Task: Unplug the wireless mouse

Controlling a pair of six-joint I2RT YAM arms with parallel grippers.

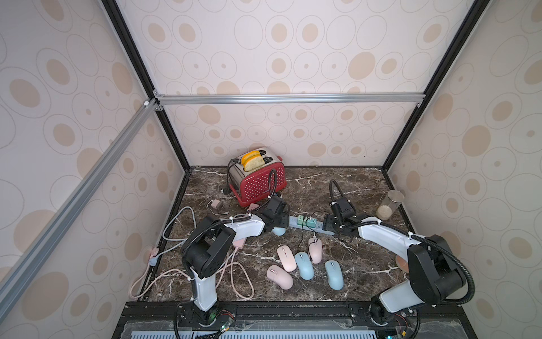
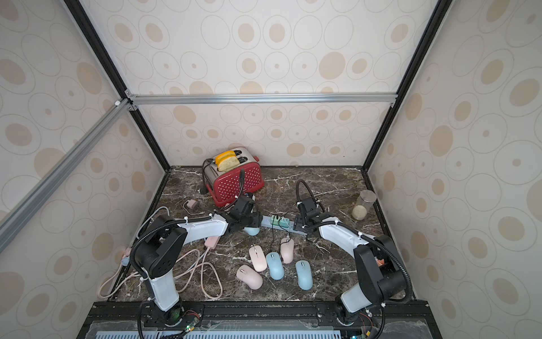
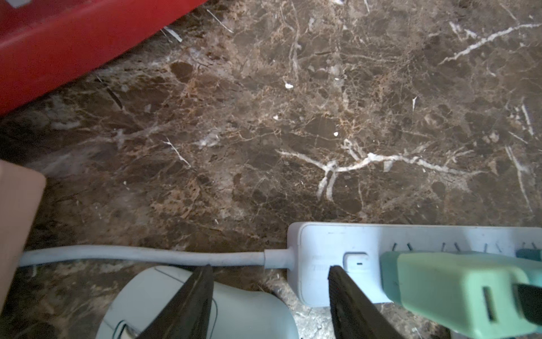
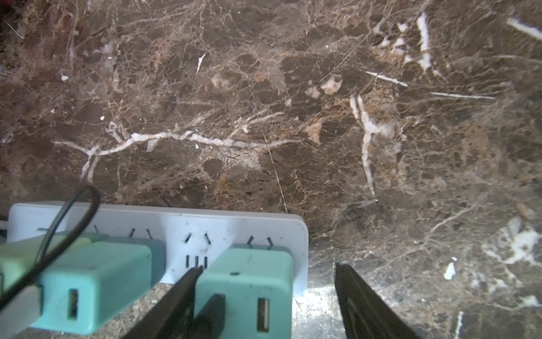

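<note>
A white power strip (image 3: 316, 265) holds several mint plugs, among them a plug (image 4: 96, 282) with a dark cable and one at its right end (image 4: 242, 271). My left gripper is open over the strip's left end, beside a pale blue object (image 3: 158, 305) and the strip's cord. My right gripper is open around the right-end plug, one finger at its left and the other off its right side. Pink and blue mice (image 1: 306, 265) lie in front of the strip.
A red toaster (image 1: 257, 180) stands behind my left arm. A glass jar (image 1: 389, 204) stands back right. Pale cables (image 1: 245, 282) lie at left. The back middle of the marble table is clear.
</note>
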